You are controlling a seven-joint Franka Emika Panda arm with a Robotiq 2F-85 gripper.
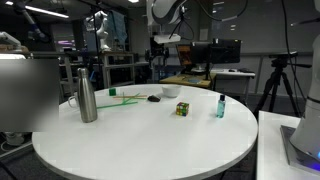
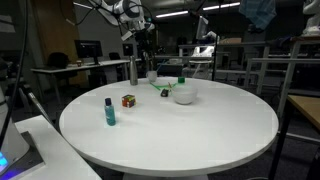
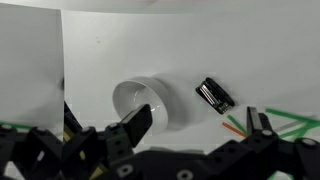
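My gripper stands open in the wrist view, its dark fingers spread wide with nothing between them. Ahead of that gap, on the white table, lies a small black object (image 3: 214, 95) with a pale marking. A white bowl (image 3: 143, 100) is to its left, partly covered by one finger. Green sticks (image 3: 296, 126) and a thin red one (image 3: 233, 128) lie at the right. In exterior view 1 the black object (image 1: 153, 98) rests left of the bowl (image 1: 172, 91), near the table's far side.
A steel thermos (image 1: 87, 97) stands on the left. A multicoloured cube (image 1: 182, 109) and a small blue bottle (image 1: 221, 105) sit nearer the front right, with a green block (image 1: 113, 92) farther back. The front of the round table (image 1: 145, 150) is otherwise bare. A flat grey panel (image 1: 28, 95) covers the left edge.
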